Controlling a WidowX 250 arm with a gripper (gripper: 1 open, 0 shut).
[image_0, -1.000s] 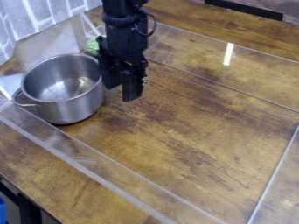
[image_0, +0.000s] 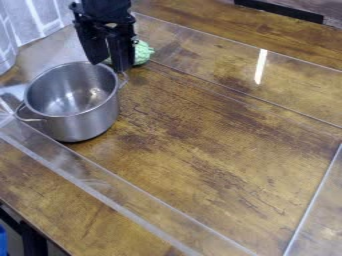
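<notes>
A steel pot (image_0: 74, 110) with side handles sits at the left on the wooden surface. My black gripper (image_0: 114, 60) is above and behind the pot's back rim at the top left. A green object (image_0: 142, 54) lies just behind and right of the gripper, partly hidden by it. Whether the fingers are open or shut is unclear.
A pale patterned cloth or curtain (image_0: 30, 22) is at the top left corner. The wooden surface (image_0: 227, 140) is clear across the middle and right. A dark edge runs along the top right.
My gripper has moved back and to the left, away from the spot right of the pot. More of the pot's rim shows now.
</notes>
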